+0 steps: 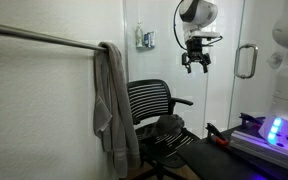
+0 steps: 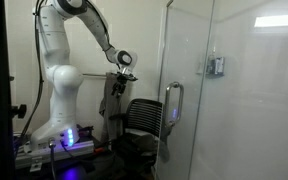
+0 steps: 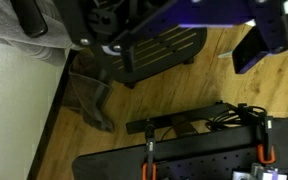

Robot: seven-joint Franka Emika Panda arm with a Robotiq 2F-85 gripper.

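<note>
In exterior view 1 my gripper (image 1: 196, 66) hangs high in the air, pointing down, its fingers spread with nothing between them. It stands to the right of a grey towel (image 1: 113, 105) and higher than the chair. The towel drapes over a rail (image 1: 44, 37) along the left wall, well apart from the gripper in this view. From exterior view 2, the gripper (image 2: 121, 86) overlaps the towel in the picture; whether they touch cannot be told there. Looking down in the wrist view, the gripper is open above floor and chair, its dark fingers blurred near the top.
A black office chair (image 1: 150, 100) stands below the gripper, beside the towel. A glass door with a handle (image 1: 246, 62) is at the right. Bottles on a small wall shelf (image 1: 144, 38) are at the back. The dark table (image 1: 209, 158) carries the arm's base.
</note>
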